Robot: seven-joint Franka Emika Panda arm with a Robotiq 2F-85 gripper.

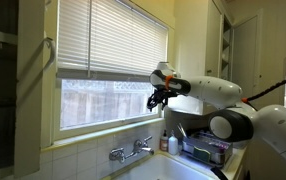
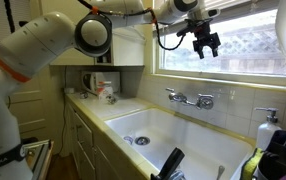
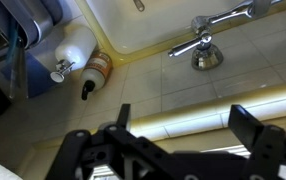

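My gripper (image 1: pixel 156 101) hangs in the air in front of the window, near the lower edge of the white blind (image 1: pixel 113 38). In exterior view 2 the gripper (image 2: pixel 207 50) is high above the sink, well clear of the faucet. Looking down in the wrist view, the two dark fingers stand apart, so the gripper is open, with only the sill and tiles visible far below between them. No object is held.
Below are the white sink (image 2: pixel 188 138), the wall faucet (image 2: pixel 190 99), a soap bottle (image 2: pixel 268 130) and an amber bottle (image 3: pixel 95 73). A dish rack (image 1: pixel 205 148) stands to the right. Upper cabinets (image 1: pixel 191 50) flank the window.
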